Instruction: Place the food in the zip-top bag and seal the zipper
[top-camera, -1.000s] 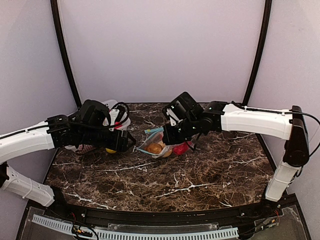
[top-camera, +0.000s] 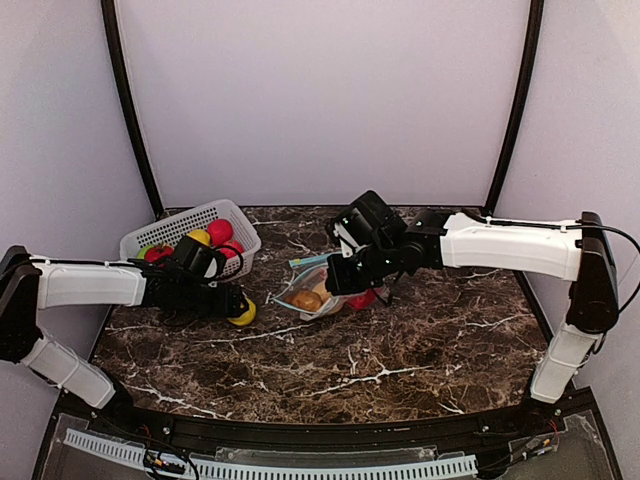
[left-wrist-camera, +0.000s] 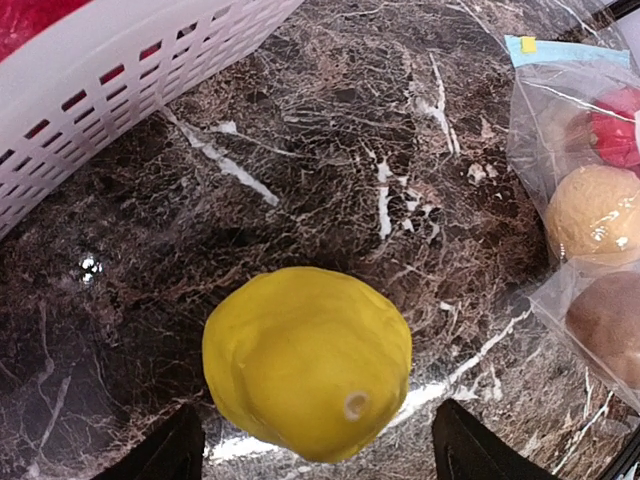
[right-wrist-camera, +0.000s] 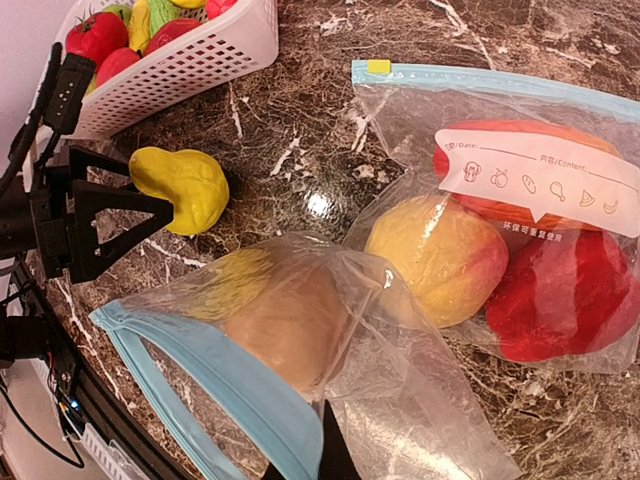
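A yellow pear-like food piece (left-wrist-camera: 305, 360) lies on the dark marbled table. My left gripper is open, its fingers close to this piece, one on each side in the left wrist view. To the right, a clear bag with a blue zip edge (right-wrist-camera: 215, 375) gapes open, a brown round food (right-wrist-camera: 285, 325) inside. My right gripper (top-camera: 338, 275) is shut on that blue edge, its fingertips partly hidden behind it. Beyond lie a peach-like food (right-wrist-camera: 440, 260) and a red food (right-wrist-camera: 560, 295) under clear film.
A white basket (top-camera: 243, 218) of mixed foods stands at the back left. Another blue zip strip with a yellow slider (right-wrist-camera: 378, 67) lies behind the open mouth; whether it belongs to the same bag I cannot tell. The front of the table (top-camera: 330, 370) is clear.
The left arm has come down beside the yellow piece, now close between its fingers. The right arm and the bag show no clear movement.
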